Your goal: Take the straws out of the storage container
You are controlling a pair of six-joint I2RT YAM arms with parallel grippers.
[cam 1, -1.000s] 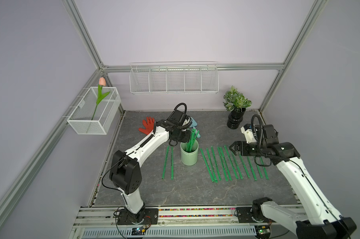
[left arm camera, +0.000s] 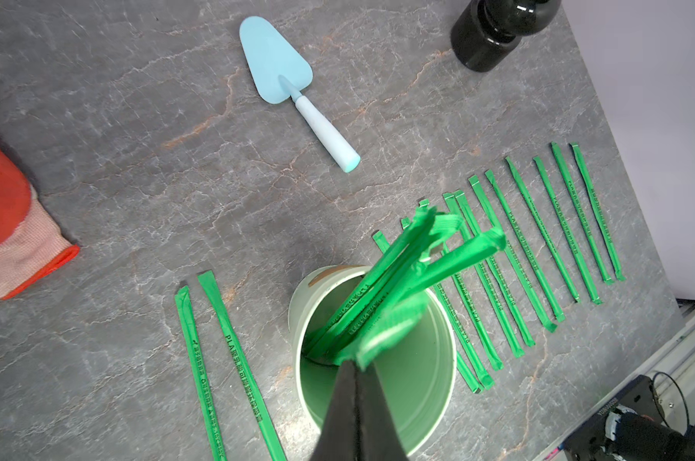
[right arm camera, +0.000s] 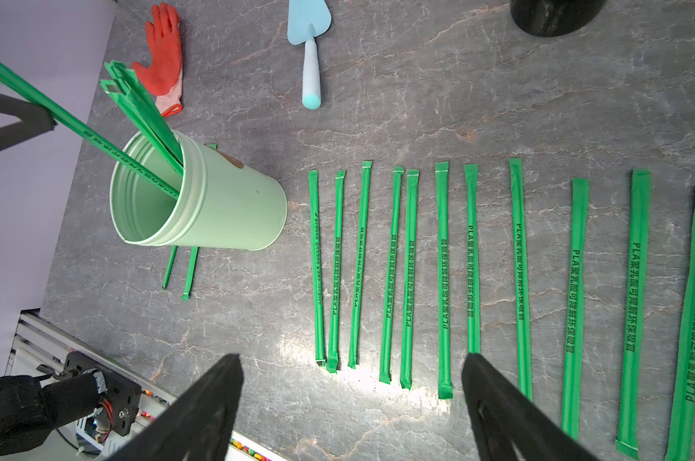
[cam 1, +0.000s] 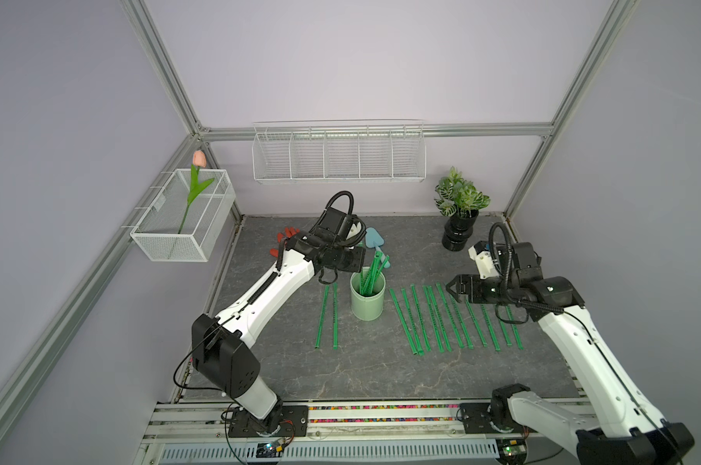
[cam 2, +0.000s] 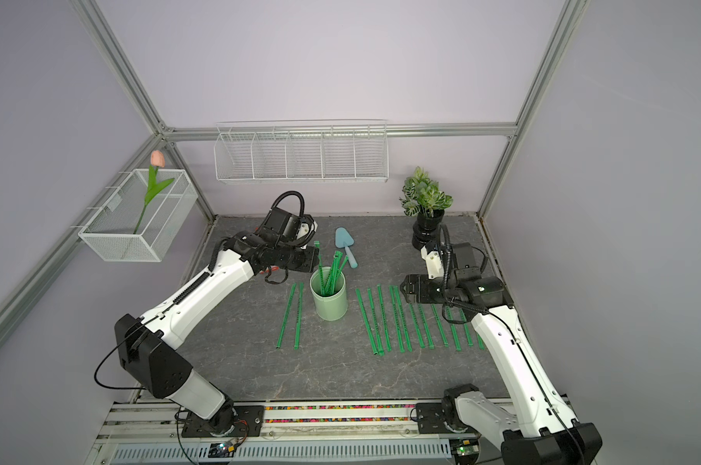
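Observation:
The light green container (cam 1: pixel 367 308) stands mid-table, several green-wrapped straws (right arm camera: pixel 140 111) leaning in it. Above it my left gripper is shut on a straw, blurred in the left wrist view, whose lower part is still inside the container. Several loose straws (right arm camera: pixel 443 276) lie in a row right of the container, and two (cam 1: pixel 321 317) lie left of it. My right gripper stands open above the right-hand row, nothing between its fingers.
A blue trowel (cam 2: pixel 344 240) and a red glove (right arm camera: pixel 159 53) lie behind the container. A plant in a black pot (cam 1: pixel 459 228) stands back right. Wire baskets (cam 1: pixel 339 155) hang on the walls. The front of the table is mostly clear.
The left arm has moved up and to the left, its gripper rising from the container's mouth. The right arm has not moved.

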